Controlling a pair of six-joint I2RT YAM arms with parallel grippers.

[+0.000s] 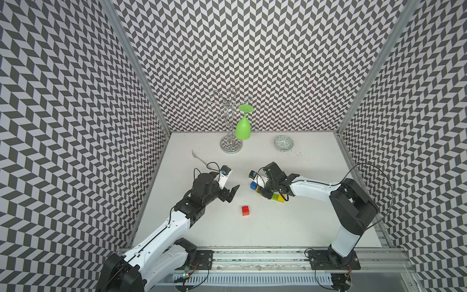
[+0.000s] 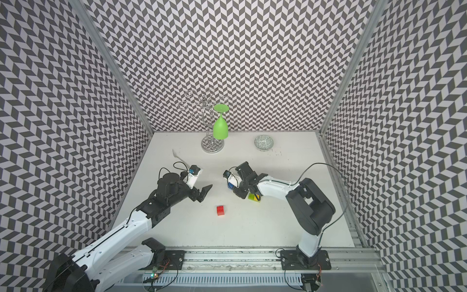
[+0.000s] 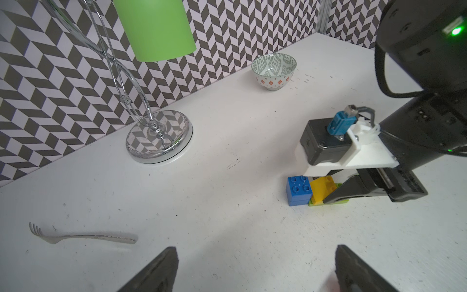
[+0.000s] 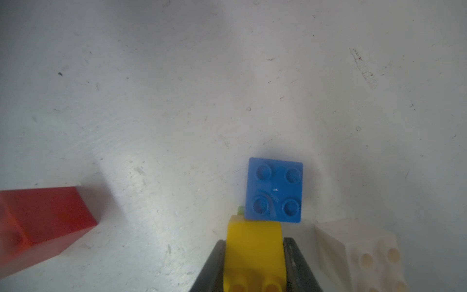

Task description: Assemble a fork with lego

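Note:
My right gripper is shut on a yellow brick [image 4: 255,248], low over a green piece [image 1: 274,197], against a blue brick [image 4: 273,189] on the table. A red brick [image 1: 245,210] lies nearer the front, and a white brick [image 4: 369,253] shows in the right wrist view. My left gripper stands open left of the group, nothing visible between its fingers. A metal fork [image 3: 87,238] lies at the back left.
A chrome stand [image 1: 231,145] with an upturned green goblet [image 1: 243,127] is at the back middle, a patterned bowl [image 1: 283,142] at the back right. The front of the table [image 1: 204,233] is mostly clear.

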